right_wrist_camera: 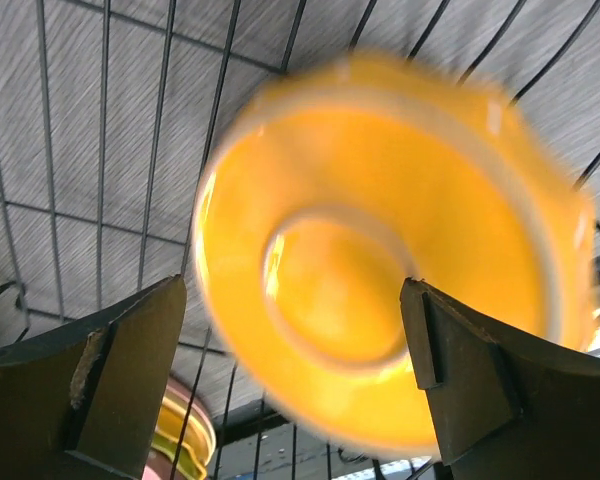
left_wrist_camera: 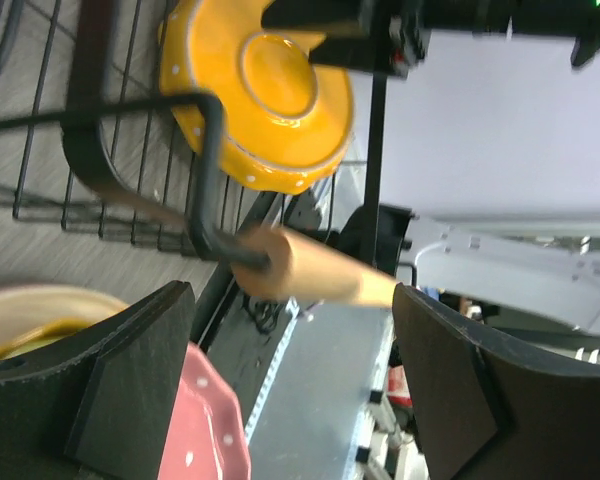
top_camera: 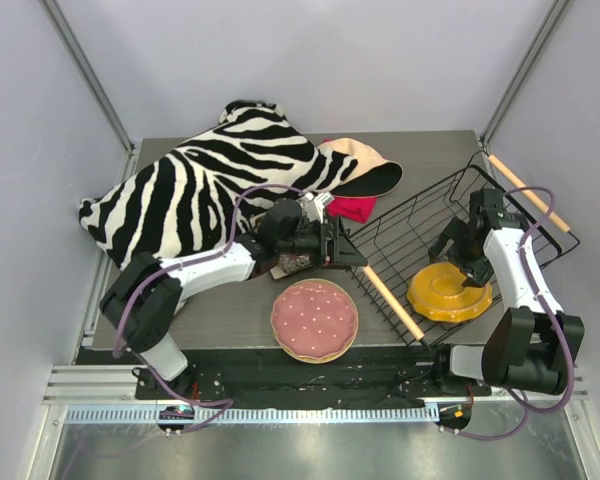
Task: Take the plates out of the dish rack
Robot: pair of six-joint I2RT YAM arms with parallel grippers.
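A yellow scalloped plate [top_camera: 443, 298] lies upside down in the wire dish rack [top_camera: 400, 240], toward its front right; it fills much of the right wrist view [right_wrist_camera: 360, 170]. My right gripper [top_camera: 456, 255] is open over the plate's back edge, nothing between its fingers. My left gripper [top_camera: 335, 245] is at the rack's left end by the wooden handle [top_camera: 390, 300], its fingers apart and empty in the left wrist view. A pink dotted plate [top_camera: 314, 322] rests on the table outside the rack, front centre.
A zebra-striped cloth [top_camera: 180, 180] covers the back left, with a cream-and-black item [top_camera: 370, 170] and red cloth [top_camera: 352, 208] beside it. A stack under my left arm is mostly hidden. Table left of the pink plate is bare.
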